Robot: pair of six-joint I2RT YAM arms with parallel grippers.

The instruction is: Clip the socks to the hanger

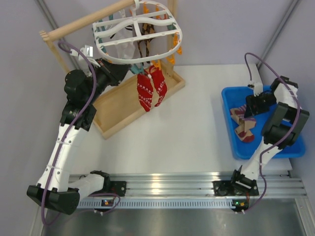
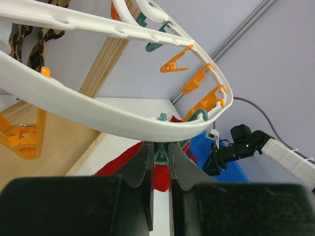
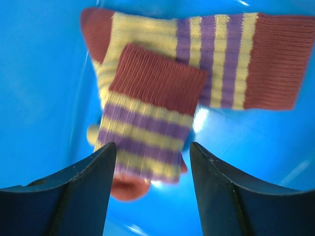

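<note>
The white oval hanger [image 1: 113, 59] hangs at the back left, teal and orange clips around its rim. At its front edge my left gripper is shut on a teal clip [image 2: 161, 161]. Just beyond that clip hang red patterned socks [image 1: 158, 83], partly covered by the gripper in the left wrist view. On the right, striped socks [image 3: 147, 120] in purple, yellow and brown lie in the blue bin [image 1: 231, 142], one overlapping the other. My right gripper stands open above them, a striped sock showing between its fingertips.
A wooden stand [image 1: 113, 130] carries the hanger and has a wide base under it. Other items, among them a camouflage-patterned one [image 1: 144, 39], hang behind the front rim. The white table [image 1: 197, 128] is bare between stand and bin.
</note>
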